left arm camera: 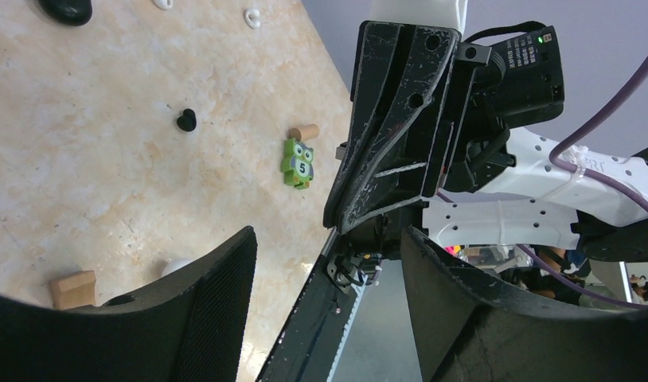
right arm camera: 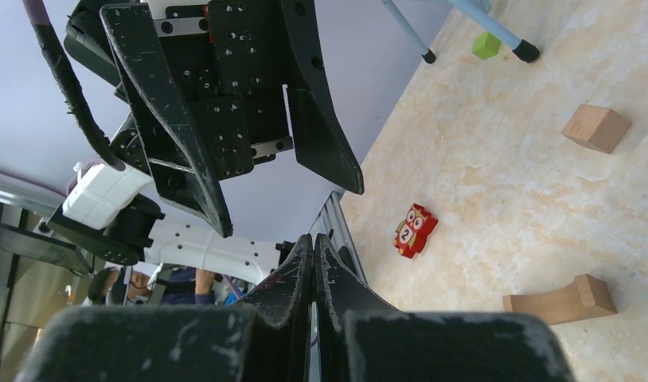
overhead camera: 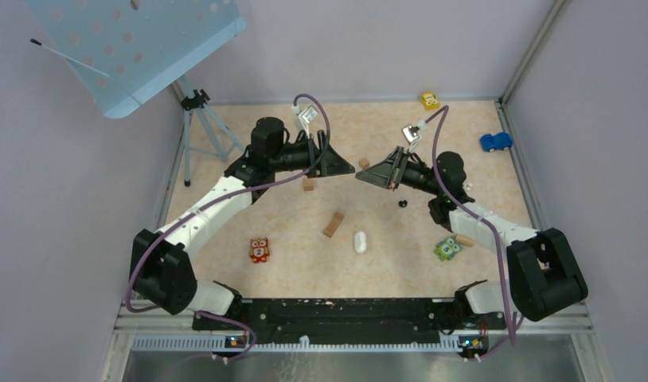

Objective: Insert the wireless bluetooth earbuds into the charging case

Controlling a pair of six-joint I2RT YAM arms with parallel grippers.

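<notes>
The white charging case (overhead camera: 360,242) is seen in the top view well below both grippers, against the table near its front middle. In the left wrist view only a sliver of the case (left arm camera: 176,267) shows behind a finger; whether its lid is open cannot be told. My left gripper stands open and empty. Facing it, my right gripper is shut with nothing between its fingertips. Two small white pieces, apparently the earbuds, lie at the right of the table: one earbud (left arm camera: 251,17) and another earbud (left arm camera: 163,4), cut by the frame's top.
Wooden blocks (overhead camera: 333,224) lie about the table, near the case and under the arms. A red owl (overhead camera: 259,250) is at front left, a green owl (overhead camera: 447,248) at front right. Blue tripod legs (overhead camera: 217,135) stand at back left. The two grippers nearly touch tip to tip.
</notes>
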